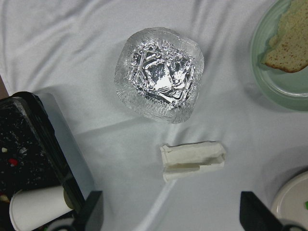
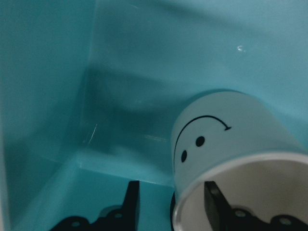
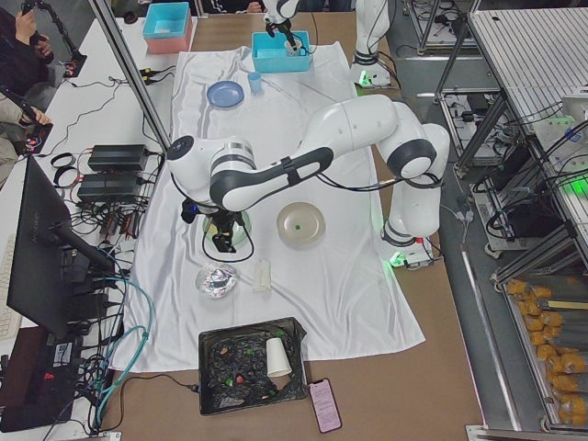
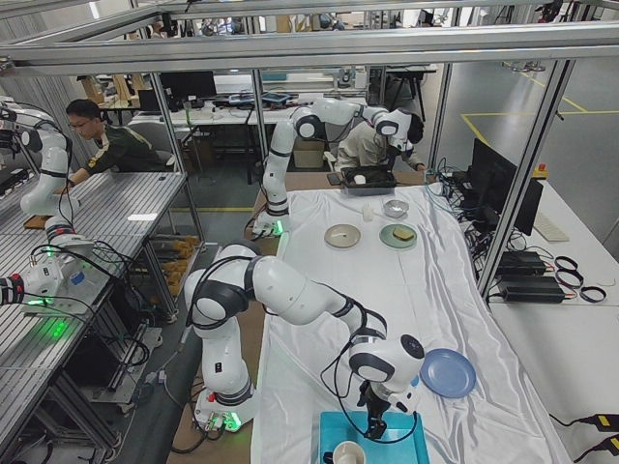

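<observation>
My left gripper is open above the cloth, near a green plate with bread. Below it lie a foil bowl and a white folded wrapper. A white paper cup lies on its side in a black tray. A beige plate is beside the green one. My right gripper stands open in the blue bin, one finger inside the rim of a white smiley mug, the other outside.
A blue plate and a blue cup stand near the blue bin. A phone lies beside the black tray. The middle of the cloth between the two ends is clear.
</observation>
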